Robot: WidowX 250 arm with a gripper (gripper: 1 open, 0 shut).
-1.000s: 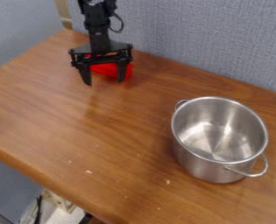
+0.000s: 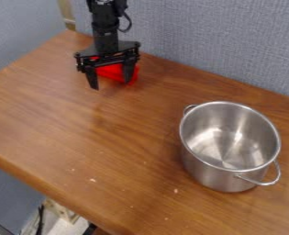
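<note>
At the back of the wooden table, near the wall, the black gripper [image 2: 110, 75] reaches down over a red object [image 2: 116, 72], with its fingers on either side and in front of it. Whether they touch or hold the object is too small to tell. A large steel pot [image 2: 228, 142] with loop handles stands at the right of the table, apart from the gripper.
The wooden table [image 2: 85, 156] is bare across its left, middle and front. A grey textured wall [image 2: 220, 46] runs along the back edge. Some cables and a frame show below the table's front left edge.
The gripper has shifted slightly. The pot is unmoved.
</note>
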